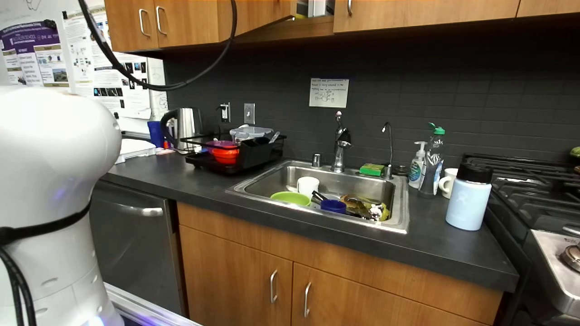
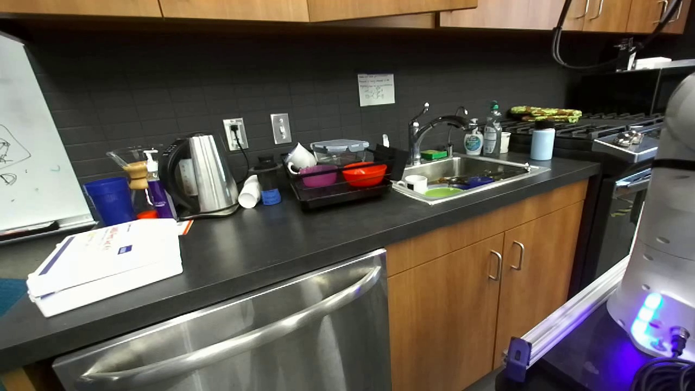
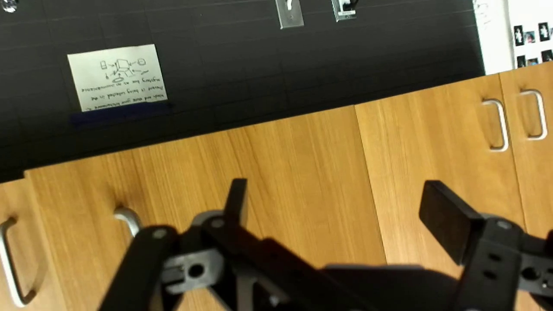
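In the wrist view my gripper stands open, its two dark fingers wide apart with nothing between them. Behind it are the wooden upper cabinets point(image 3: 306, 171), which appear upside down along with the dark tiled wall. A cabinet handle point(image 3: 128, 218) shows just left of the gripper. One cabinet door point(image 2: 391, 7) stands ajar in the second exterior view. Neither exterior view shows the gripper; only the white arm point(image 1: 49, 163) and its cable appear there.
The sink point(image 1: 266, 182) holds a green bowl point(image 1: 291, 198), a white mug point(image 1: 307, 185) and a blue cup point(image 1: 333, 206). A dish rack point(image 1: 255, 155) stands to its left, a light blue bottle point(image 1: 468, 203) to its right. Bare counter point(image 2: 260, 247) lies before the kettle point(image 2: 215, 172).
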